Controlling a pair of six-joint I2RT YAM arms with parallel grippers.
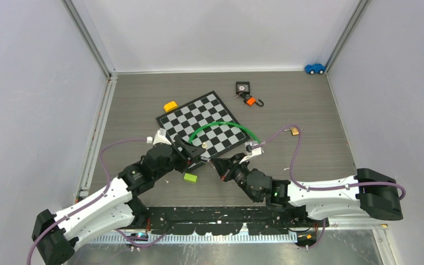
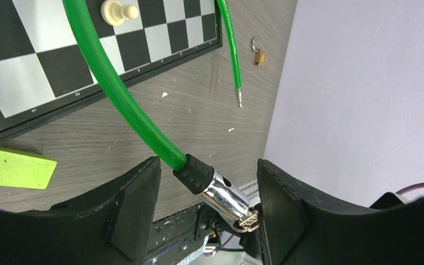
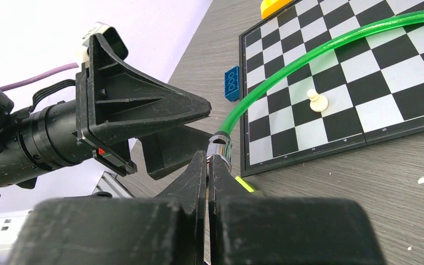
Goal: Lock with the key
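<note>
A green cable lock (image 2: 116,94) arches over the chessboard, its metal lock head (image 2: 223,201) held in my right gripper, which is shut on it. My left gripper is open, with its fingers either side of the lock head and the cable's black sleeve beside it, as the left wrist view shows. The cable's other metal end (image 2: 238,96) lies to the right of the board. A brass padlock (image 1: 294,131) lies on the right of the table. I cannot clearly make out a key in the lock head.
The chessboard (image 1: 171,121) carries a pale pawn (image 3: 318,101). A yellow-green block (image 1: 190,178) lies near the front, a blue brick (image 3: 232,83) left of the board. A black-and-orange item (image 1: 251,101) and a blue car (image 1: 314,69) are at the back right.
</note>
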